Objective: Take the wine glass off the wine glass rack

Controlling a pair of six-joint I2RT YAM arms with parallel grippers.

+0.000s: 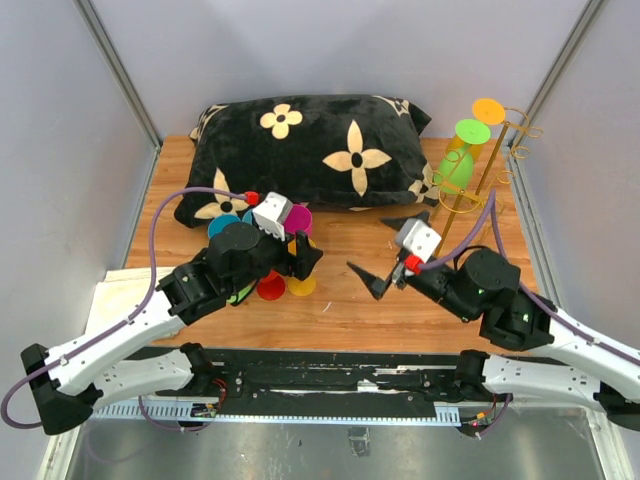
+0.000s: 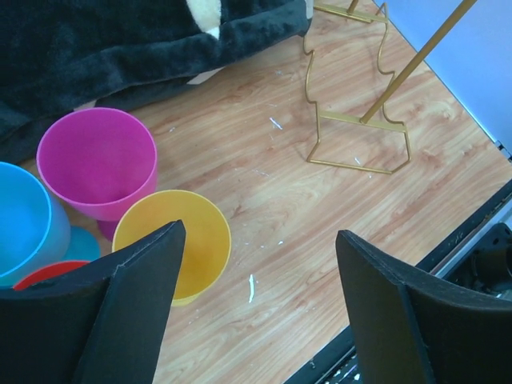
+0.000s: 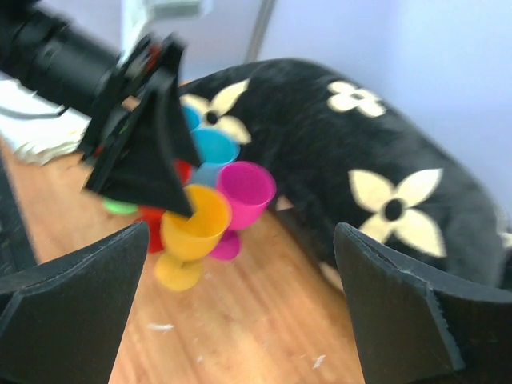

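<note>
A gold wire wine glass rack [image 1: 450, 215] stands at the right, holding upside-down green [image 1: 456, 172] and yellow [image 1: 489, 112] glasses near its top; its base [image 2: 360, 118] shows in the left wrist view. My right gripper [image 1: 388, 252] is open and raised, just left of the rack, with nothing between its fingers. My left gripper [image 1: 303, 255] hangs above a group of colored cups, including magenta [image 2: 96, 160], yellow [image 2: 172, 240] and blue [image 2: 24, 228]; its fingers are apart in its wrist view, nothing held.
A black flowered pillow [image 1: 300, 150] lies across the back. Folded cream cloths [image 1: 120, 300] lie at the left. The wooden floor [image 1: 350, 315] is bare at the front middle.
</note>
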